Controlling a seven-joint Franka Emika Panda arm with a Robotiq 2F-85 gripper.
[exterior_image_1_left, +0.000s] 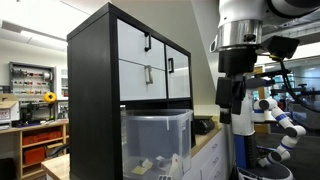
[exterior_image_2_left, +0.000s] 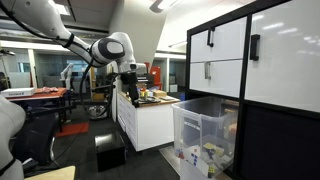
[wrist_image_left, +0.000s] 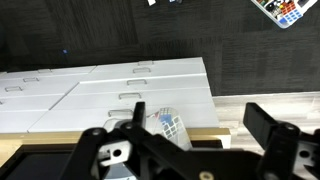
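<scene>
My gripper stands open in the wrist view, its two dark fingers wide apart and nothing held between them. In exterior view 1 the gripper hangs pointing down, right of a clear plastic bin with several small items inside. From exterior view 2 the gripper appears high, left of that bin. Far below the fingers, a white basket shows in the wrist view beside white drawer fronts.
A dark-framed cabinet with white doors rises behind the bin. Along its side runs a low drawer unit with items on top. Another white basket with colourful contents sits at the wrist view's upper right. Open air surrounds the gripper.
</scene>
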